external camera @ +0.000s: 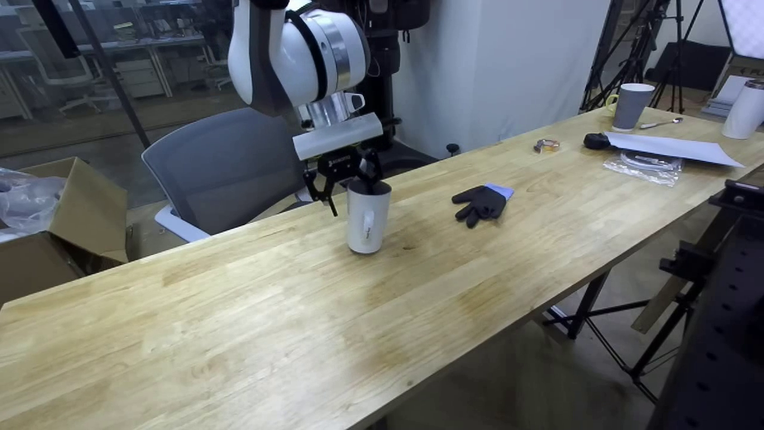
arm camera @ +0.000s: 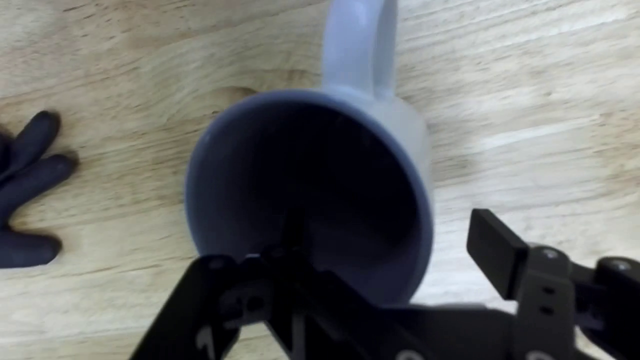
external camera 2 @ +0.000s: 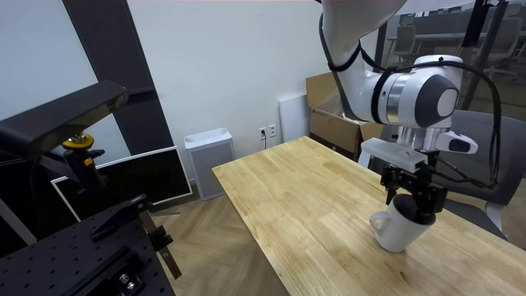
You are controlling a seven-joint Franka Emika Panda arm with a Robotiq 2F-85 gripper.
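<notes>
A white mug point(external camera: 366, 228) with a dark interior stands on the wooden table point(external camera: 250, 308) near its far edge, roughly upright in exterior view 1. My gripper point(external camera: 351, 200) is lowered at its rim with fingers spread. One finger reaches into the mouth; the other hangs outside, and the mug's wall passes between them. From the wrist, I look down into the mug point(arm camera: 312, 180), its handle point(arm camera: 354, 48) toward the top. The outside finger point(arm camera: 498, 252) shows a gap from the wall. In exterior view 2 the handle of the mug point(external camera 2: 394, 229) points left.
A black glove with a blue cuff point(external camera: 483, 204) lies right of the mug. Farther along are a grey cup point(external camera: 632, 107), paper point(external camera: 673, 148) and a plastic bag point(external camera: 644, 168). A chair point(external camera: 229, 172) stands behind the table. The table's left half is clear.
</notes>
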